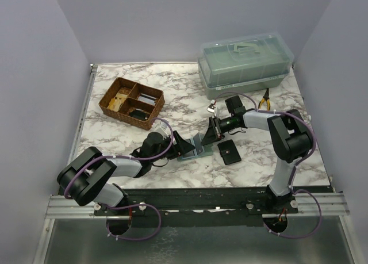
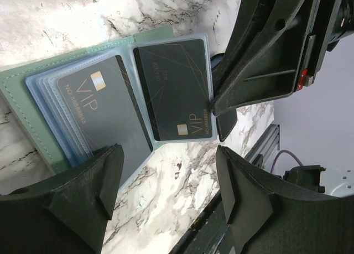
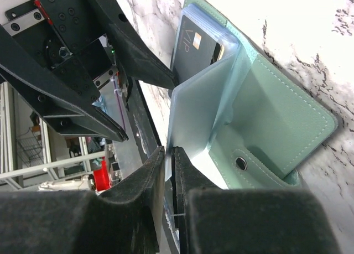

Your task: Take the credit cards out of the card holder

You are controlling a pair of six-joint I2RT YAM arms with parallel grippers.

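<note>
The open green card holder (image 1: 201,152) lies on the marble table with clear sleeves holding black VIP cards (image 2: 102,113). My left gripper (image 1: 181,143) is over its left half; in the left wrist view its fingers are spread around the sleeve stack's edge, and I cannot tell what is between them. My right gripper (image 1: 207,134) has its tips at a lifted clear sleeve (image 3: 196,113), which stands up from the green cover (image 3: 285,115); the tips look close together on its edge.
A black flat case (image 1: 229,155) lies right of the holder. A wicker organiser (image 1: 118,91) sits back left, a lidded plastic box (image 1: 244,60) back right, with pliers (image 1: 265,99) beside it.
</note>
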